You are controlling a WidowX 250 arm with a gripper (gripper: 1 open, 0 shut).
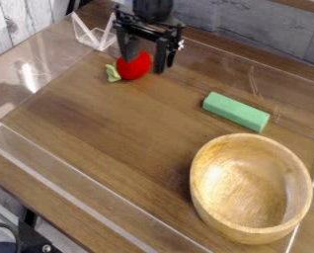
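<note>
My black gripper hangs at the top middle of the table, its fingers spread either side and just above a round red object with a small green leafy part at its left, perhaps a toy fruit or vegetable. The gripper looks open; whether its fingertips touch the red object cannot be told. A green block lies to the right, and a large pale wooden bowl sits at the front right.
A clear plastic holder stands at the back left. The wooden table is clear across its middle and left. A grey wall runs along the back.
</note>
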